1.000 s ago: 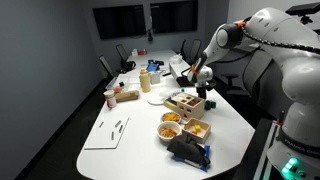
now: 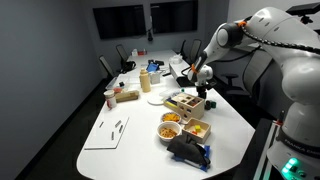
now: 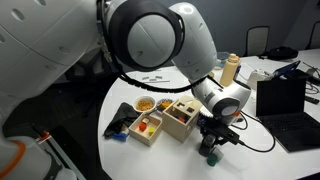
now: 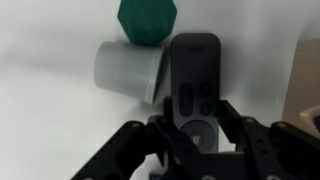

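A slim black remote (image 4: 194, 65) with round buttons points away from me in the wrist view. Its near part lies between the black fingers of my gripper, which is shut on it. Close along the remote's left side is a silvery-grey cup (image 4: 127, 70) on its side. Beyond the cup sits a dark green faceted object (image 4: 147, 18). From the second exterior view, my gripper (image 3: 210, 138) is low over the table, right of the wooden box (image 3: 178, 124); the green object (image 3: 213, 159) lies in front of it. The remote's lower end is hidden by the fingers.
An open laptop (image 3: 282, 112) stands to the right, with a tan bottle (image 3: 229, 70) farther back. Left of the wooden box are a small tray (image 3: 144, 128) and bowls of orange items. A black crumpled item (image 2: 188, 151) lies near the front edge. The front left table is largely clear.
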